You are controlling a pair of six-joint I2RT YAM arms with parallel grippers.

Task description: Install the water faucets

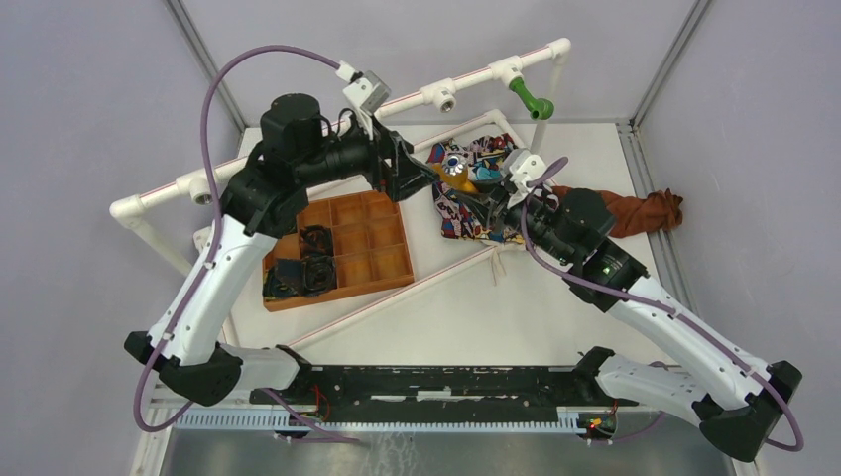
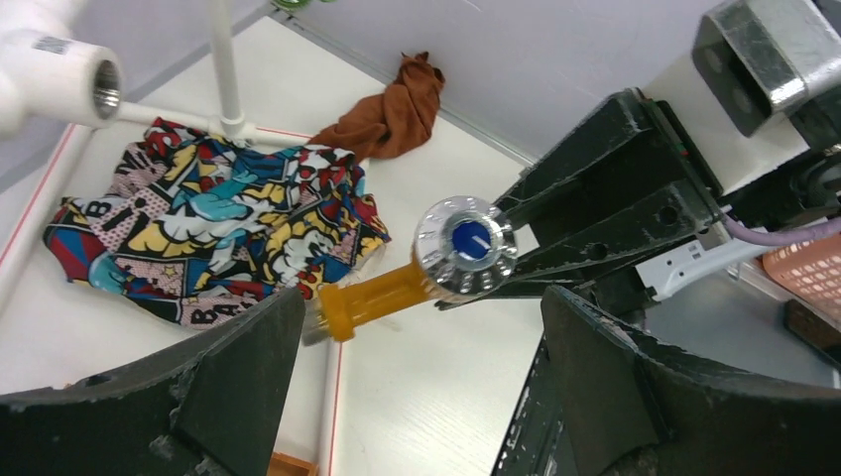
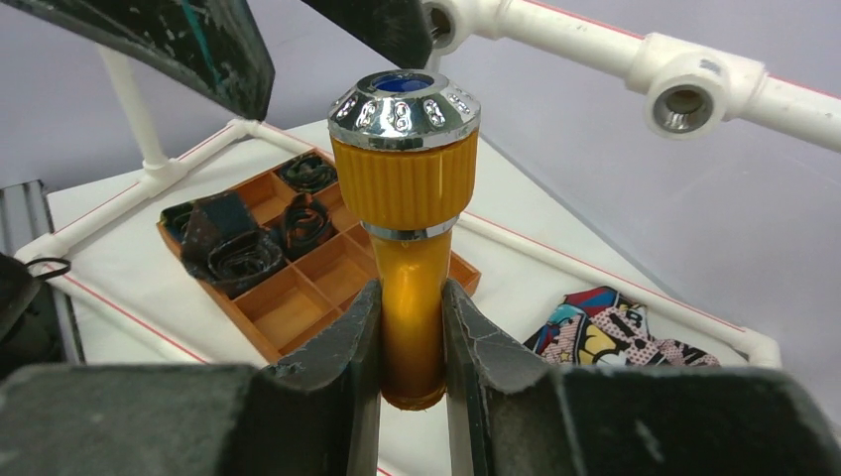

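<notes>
A yellow faucet with a chrome, blue-centred head (image 1: pixel 453 166) is held upright in my right gripper, shut on its body. My left gripper (image 1: pixel 411 171) stands open just left of it; in the left wrist view the faucet (image 2: pixel 387 290) lies between and beyond the open fingers. A white pipe rail (image 1: pixel 407 104) carries tee fittings with threaded sockets (image 3: pixel 682 104), one of them (image 1: pixel 445 100) above the faucet. A green faucet (image 1: pixel 531 99) sits in the tee farther right.
A wooden compartment tray (image 1: pixel 369 248) with dark coiled items lies on the white board (image 1: pixel 555 317). A patterned cloth (image 1: pixel 461 213) and a brown cloth (image 1: pixel 643 213) lie at the back right. Lower white pipes cross the board.
</notes>
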